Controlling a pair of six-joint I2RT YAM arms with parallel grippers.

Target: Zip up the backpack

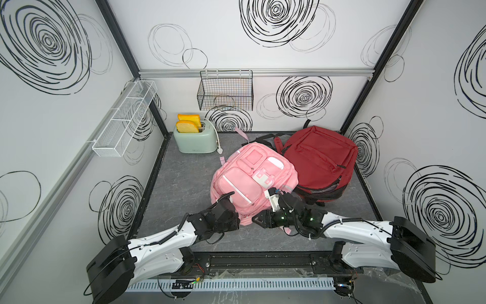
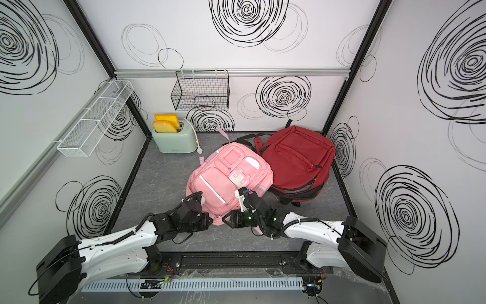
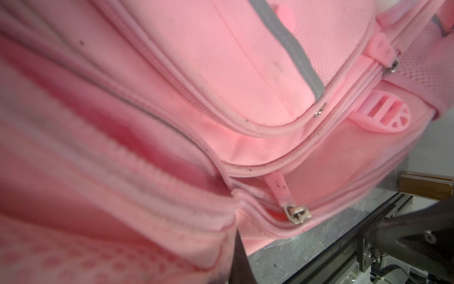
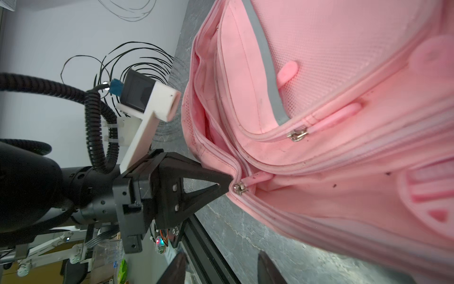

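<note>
A pink backpack [image 1: 253, 177] lies on the grey table, front up. At its lower edge my left gripper [image 1: 234, 223] is in close by the zipper seam; in the right wrist view its dark fingertips are together beside a metal zipper slider [image 4: 239, 188]. Part of the seam gapes in the left wrist view. My right gripper [image 1: 262, 219] stands just right of it at the bag's near edge, its fingertips apart over bare table in the right wrist view, nothing between them.
A red backpack [image 1: 319, 162] lies right of the pink one. A mint toaster [image 1: 195, 143] with yellow slices stands back left. Wire baskets [image 1: 225, 91] hang on the walls. Bare table shows at the left.
</note>
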